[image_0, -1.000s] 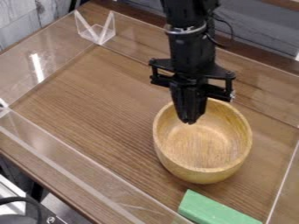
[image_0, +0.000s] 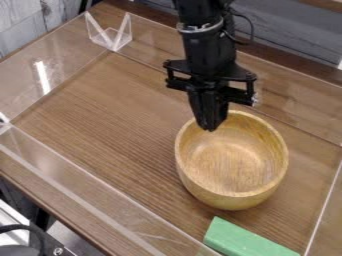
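Observation:
My black gripper (image_0: 210, 114) points down from the top centre, its tip at the rear rim of a tan wooden bowl (image_0: 230, 165) on the wooden table (image_0: 94, 140). The bowl looks empty. The fingertips are dark and small, and I see nothing held between them; the gripper looks shut.
A green block (image_0: 249, 239) lies at the front right. A clear plastic object (image_0: 108, 30) stands at the back left. Black cable shows at the lower left corner. The table's middle left is clear.
The gripper has shifted slightly left and up, toward the back of the bowl. The bowl and green block are unmoved.

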